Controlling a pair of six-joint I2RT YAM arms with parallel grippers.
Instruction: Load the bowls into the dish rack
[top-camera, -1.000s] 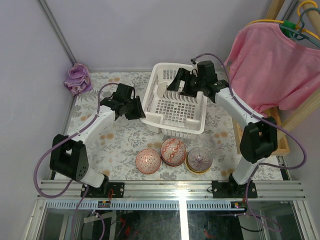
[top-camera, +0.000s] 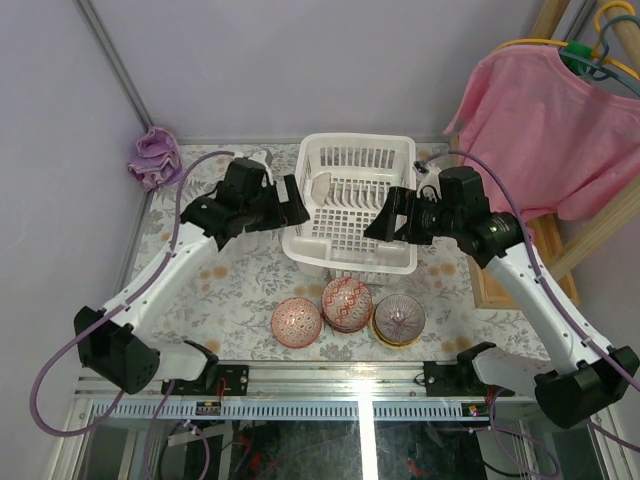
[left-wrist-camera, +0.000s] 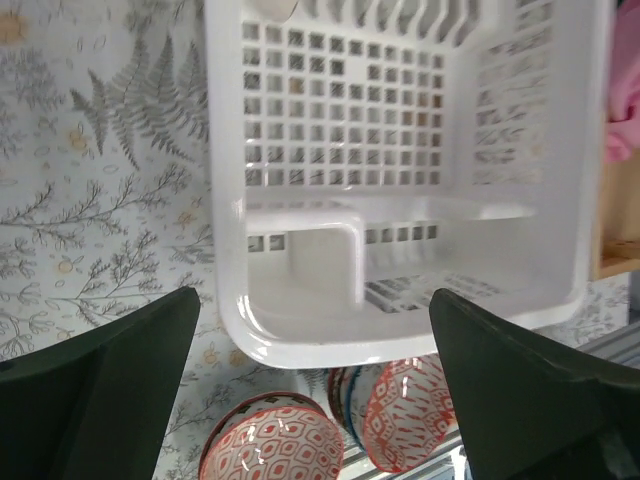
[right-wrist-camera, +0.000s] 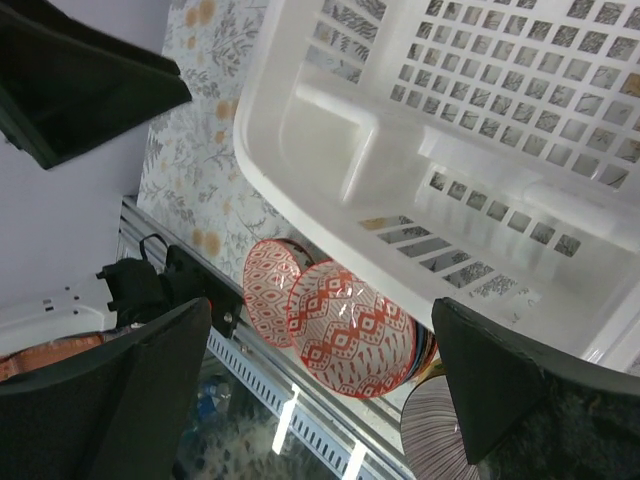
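Observation:
A white dish rack (top-camera: 350, 265) stands empty of bowls mid-table. In front of it are three bowl stacks: red-dotted bowls (top-camera: 296, 322), red-patterned bowls (top-camera: 347, 300) and clear ridged bowls (top-camera: 398, 318). My left gripper (top-camera: 289, 202) is open above the rack's left side; in the left wrist view its fingers frame the rack's near edge, with nothing between. My right gripper (top-camera: 395, 215) hangs open over the rack's right side, also empty, with bowls visible below it in the right wrist view.
A pink shirt (top-camera: 540, 130) on hangers and a wooden tray (top-camera: 495, 295) are at the right. A purple cloth bundle (top-camera: 156, 158) lies at the back left. Patterned surface is clear left of the rack.
The right arm has come forward, toward the bowls. The left gripper has risen and shifted slightly toward the back. The rack sits slightly further forward than a second ago.

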